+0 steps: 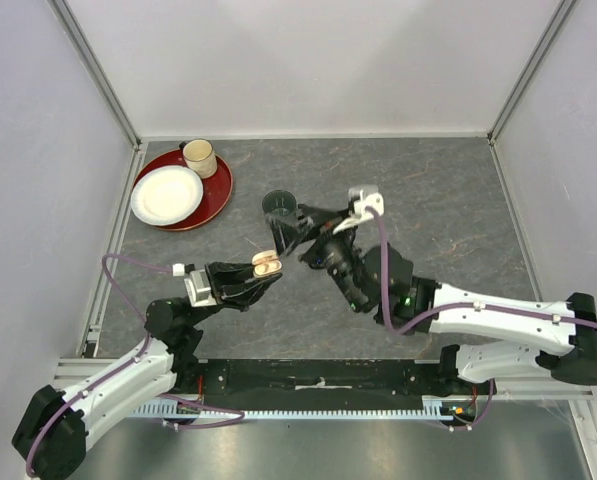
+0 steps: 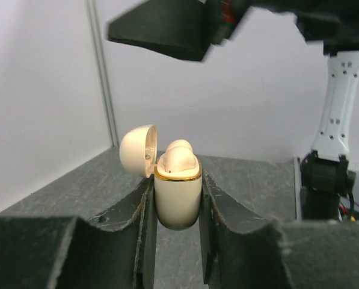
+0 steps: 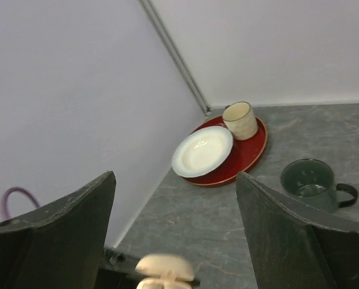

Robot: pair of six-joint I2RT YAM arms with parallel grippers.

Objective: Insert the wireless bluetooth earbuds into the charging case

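In the left wrist view, the cream charging case [image 2: 177, 205] is upright between the pads of my left gripper, which is shut on it. Its lid [image 2: 138, 150] is raised to the left. The pale, rounded earbuds [image 2: 180, 158] sit inside the case's gold-rimmed opening; one partly covers what lies behind it. My right gripper is open and empty, its black fingers [image 3: 275, 223] wide apart, above and to the right of the case. The case's top also shows at the bottom of the right wrist view.
A dark green mug [image 3: 308, 180] stands beyond the grippers. At the back left, a red tray [image 1: 218, 185] carries a white plate [image 1: 166, 196] and a cream mug [image 1: 199, 157]. The grey table [image 1: 428, 200] is bare at the back right.
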